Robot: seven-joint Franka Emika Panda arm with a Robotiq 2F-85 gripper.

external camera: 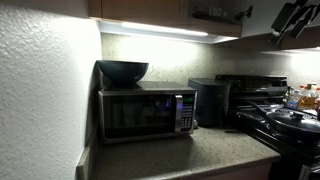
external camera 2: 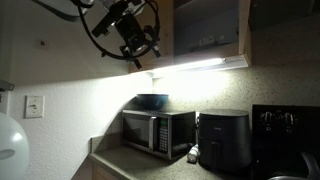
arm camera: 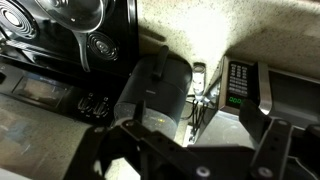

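Observation:
My gripper (external camera: 292, 22) hangs high at the upper right in exterior view 1, partly cut off by the frame's top. Exterior view 2 has the gripper (external camera 2: 140, 48) in front of the upper cabinet, well above the counter. Its fingers stand apart in the wrist view, with nothing visible between them. A dark bowl (external camera: 122, 72) rests on the microwave (external camera: 147, 114). Beside the microwave stands a black air fryer (external camera 2: 224, 140), below the gripper in the wrist view.
An upper cabinet (external camera 2: 205, 35) has its door open, close to the gripper. The stove (external camera: 285, 137) on the right carries a lidded pan (external camera: 295, 120). Bottles (external camera: 306, 97) stand behind it. Bare counter (external camera: 195, 152) lies in front of the microwave.

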